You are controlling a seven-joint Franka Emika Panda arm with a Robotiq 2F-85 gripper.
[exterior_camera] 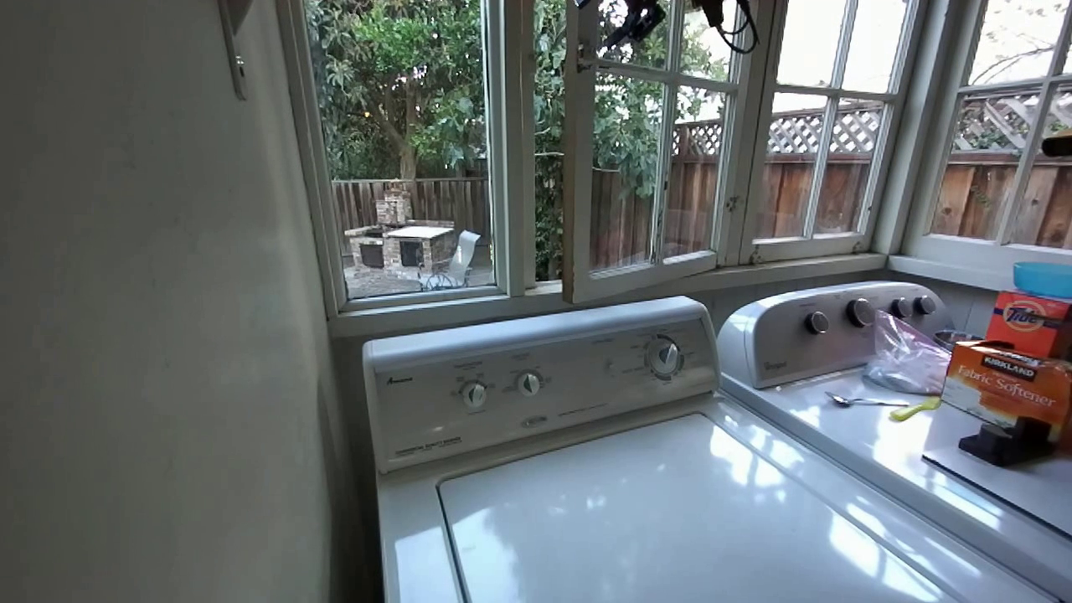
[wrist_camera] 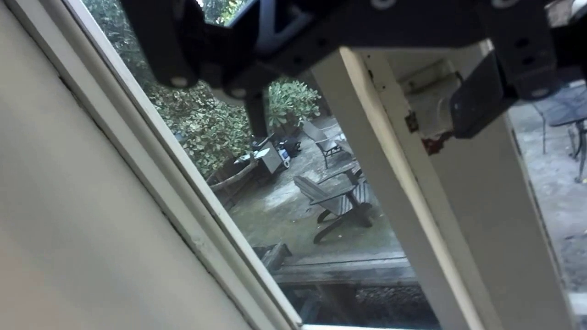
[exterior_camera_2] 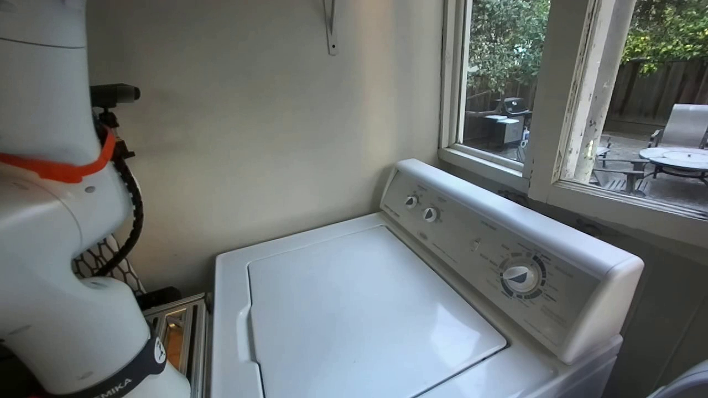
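My gripper is open, its two dark fingers wide apart and nothing held between them. In the wrist view the white edge of a window sash [wrist_camera: 407, 165] shows beyond the gap; whether a finger touches it, I cannot tell. Exterior view 1 has only a bit of the black gripper [exterior_camera: 625, 28] at the top edge, in front of the upper part of the hinged window [exterior_camera: 573, 181]. That window stands ajar, swung into the room over the back of the washer. At the left of exterior view 2 is the white arm [exterior_camera_2: 40, 219], its gripper out of sight.
Below the window stands a white washer [exterior_camera: 643, 512] with a knobbed panel. To its right, a second machine [exterior_camera: 794, 342] carries a plastic bag [exterior_camera: 904, 357], a spoon [exterior_camera: 854, 400] and a fabric softener box [exterior_camera: 1005, 387]. A plain wall [exterior_camera_2: 265, 132] closes the left side.
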